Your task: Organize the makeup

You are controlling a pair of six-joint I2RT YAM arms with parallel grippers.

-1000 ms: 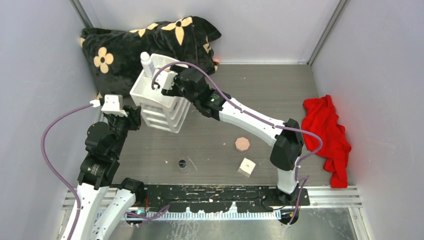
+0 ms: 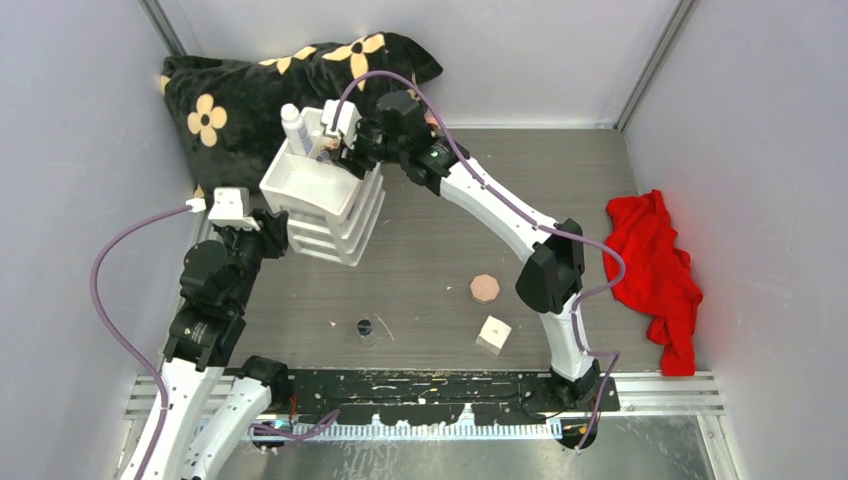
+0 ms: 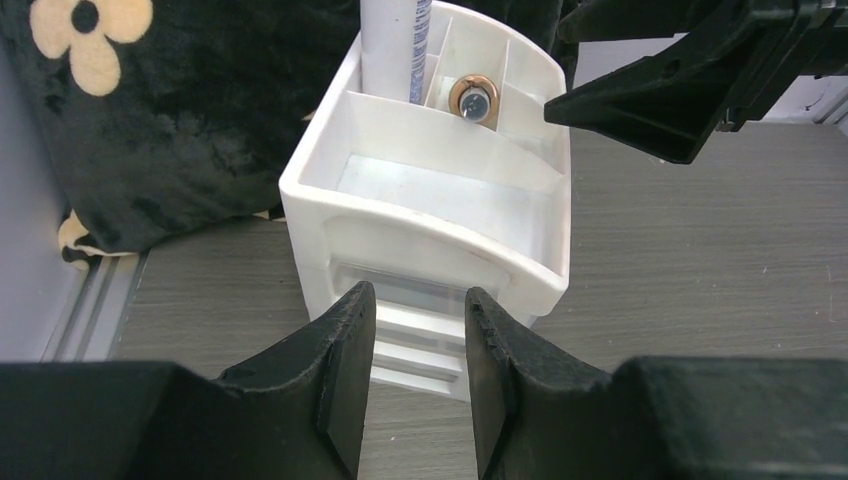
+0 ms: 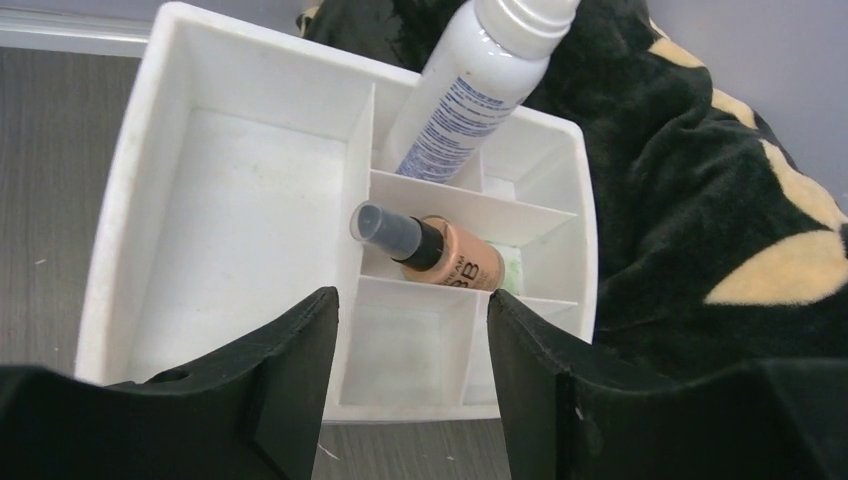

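A white tiered organizer [image 2: 305, 190] stands against the dark cushion, with a tall white spray bottle [image 4: 450, 120] and a tan BB cream bottle [image 4: 450, 255] in its compartments. My right gripper is open above the organizer, just beside the BB bottle in its wrist view, nothing between its fingers. My left gripper is in front of the organizer's left end; its fingertips are a little apart, and I see nothing clearly held between them. On the floor are a pink octagonal compact [image 2: 484, 287], a cream square box [image 2: 494, 334] and a small dark-capped bottle [image 2: 366, 330].
A red cloth [image 2: 654, 280] lies along the right wall. The black flowered cushion [image 2: 230, 120] fills the back left behind the organizer. The middle and back right of the floor are clear.
My right gripper has moved toward the back, further over the organizer. My left arm has shifted very slightly to the right.
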